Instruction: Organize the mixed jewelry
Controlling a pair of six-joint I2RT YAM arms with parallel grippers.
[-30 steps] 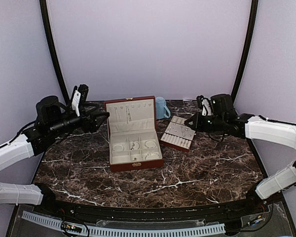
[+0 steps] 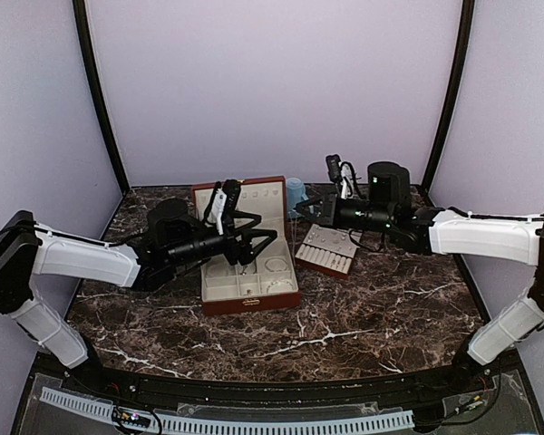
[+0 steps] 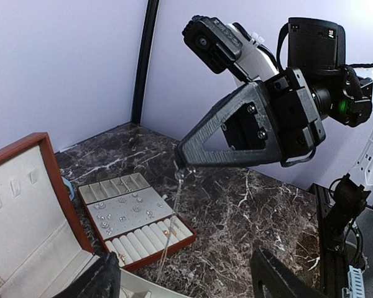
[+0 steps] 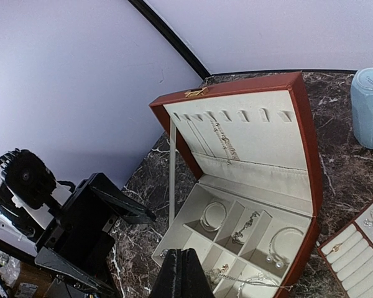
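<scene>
My right gripper is shut, and a thin chain necklace hangs from its tips. In the right wrist view the chain stretches from the dark fingertips towards the lower right, across the red jewelry box. My left gripper stands open over the box, left of the right one, its fingers spread with nothing held between them. Inside the raised lid two necklaces hang from hooks. Bracelets lie in the compartments, among them a white bangle and a pearl-ended bangle.
Right of the box lies a tray with ring rolls and several earrings. A light blue cup stands behind, near the right gripper. The marble table is clear in front and at the right.
The left gripper has moved right from beside the box to over it. The right gripper, with the chain hanging from it, has moved left from above the tray towards the box.
</scene>
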